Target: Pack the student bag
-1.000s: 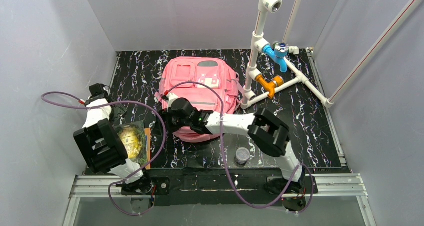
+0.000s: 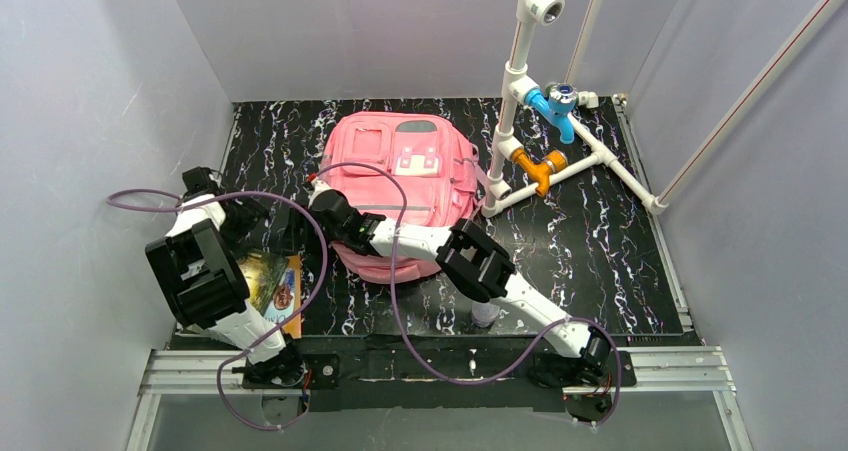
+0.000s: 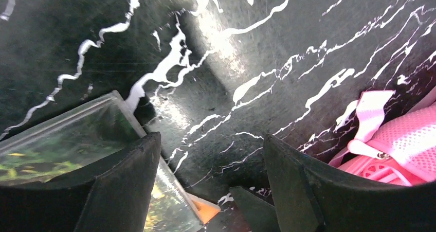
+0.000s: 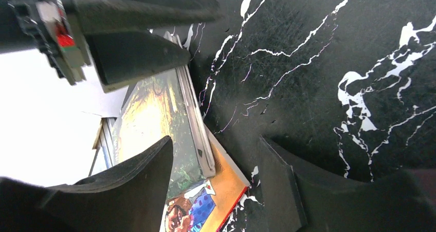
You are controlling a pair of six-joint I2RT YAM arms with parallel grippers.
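A pink backpack (image 2: 400,151) lies flat on the black marble-patterned table. At the front left lie books (image 2: 262,271), a transparent cover (image 4: 154,119) over an orange one (image 4: 221,191). My left gripper (image 2: 240,221) hangs above the cover's far end; in the left wrist view its fingers flank the cover's corner, and what they grip is hard to see. My right gripper (image 2: 295,226) reaches across the backpack to the books' right side. In the right wrist view its fingers are apart over the book edge, with nothing seen held between them.
A white pipe stand (image 2: 600,156) with blue and orange fittings stands right of the backpack. A clear round container (image 2: 485,314) is at the front, partly under the right arm. Purple cables arch over both arms. Walls border the table.
The right arm has swung left toward the books, its gripper now beside them. The left arm has shifted only slightly.
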